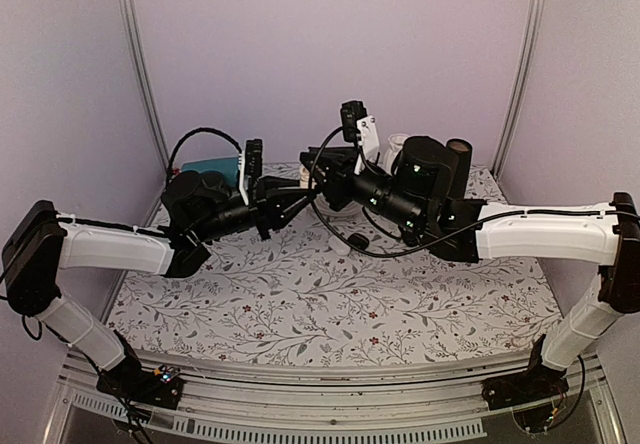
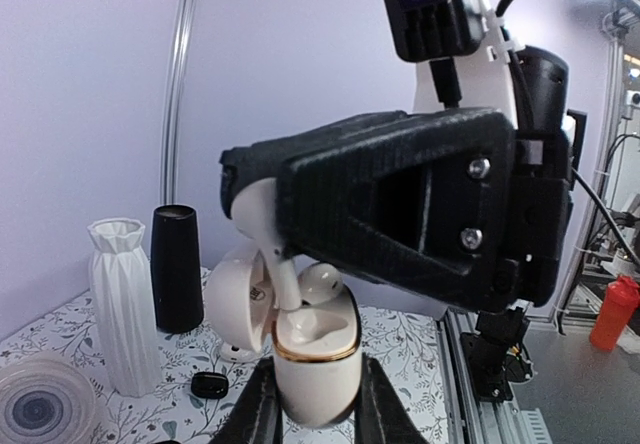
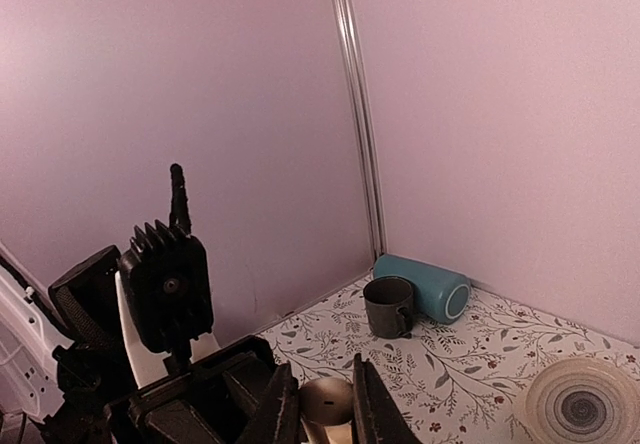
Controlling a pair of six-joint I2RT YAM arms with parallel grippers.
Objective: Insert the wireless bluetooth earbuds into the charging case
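In the left wrist view my left gripper is shut on the white charging case point(image 2: 318, 389), which stands upright with its lid point(image 2: 238, 299) open. One white earbud point(image 2: 320, 282) shows at the case's opening. Above it my right gripper is shut on another white earbud point(image 2: 258, 209); its stem points down into the case opening, and how deep its tip sits cannot be told. In the right wrist view the fingers point(image 3: 285, 404) close on the rounded earbud end point(image 3: 327, 401). From the top view, both grippers meet above the table, hiding most of the case.
A white vase point(image 2: 125, 309), a black cylinder point(image 2: 177, 269), a dish point(image 2: 45, 404) and a small black oval object point(image 2: 209, 385) stand around. A dark mug point(image 3: 389, 307) and a teal cylinder point(image 3: 428, 289) are at the back left. The table's front is clear.
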